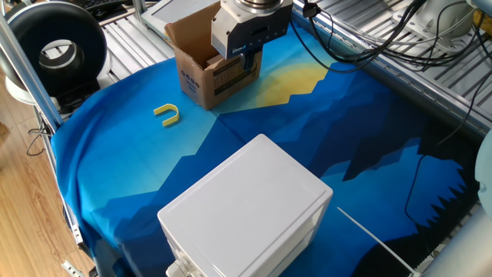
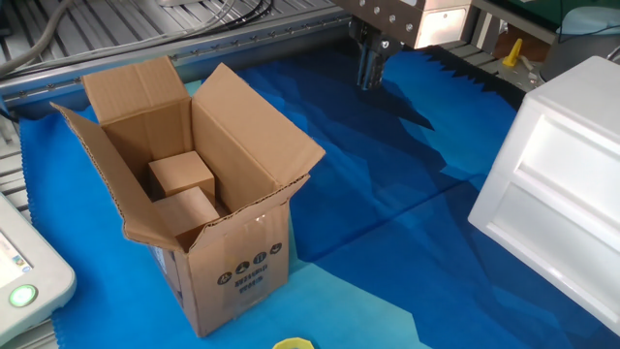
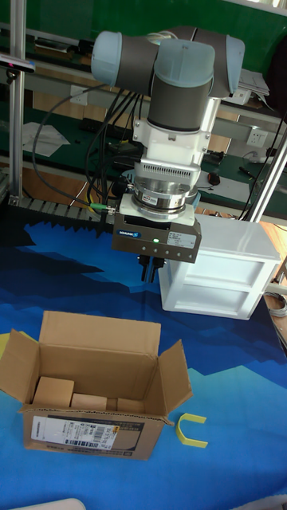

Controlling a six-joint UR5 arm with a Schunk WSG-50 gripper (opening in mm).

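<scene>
My gripper (image 3: 153, 270) hangs above the blue cloth, its two dark fingers close together and pointing down. It looks shut, with nothing visible between the fingers. An open cardboard box (image 2: 237, 276) stands on the cloth with its flaps spread. Inside it lie plain brown blocks (image 2: 181, 174); in exterior view 3 they show low behind the front wall. Beside the box, a yellow U-shaped piece (image 1: 176, 113) lies flat on the cloth. A white drawer unit (image 1: 246, 196) stands apart from the box, its drawer fronts (image 3: 212, 293) appearing closed.
A thin white rod (image 1: 374, 240) lies near the drawer unit. Cables (image 1: 369, 54) run along the metal rail at the table's edge. In exterior view 2, a device with a green button (image 2: 24, 294) sits at the left. Open cloth (image 2: 387, 194) separates box and drawers.
</scene>
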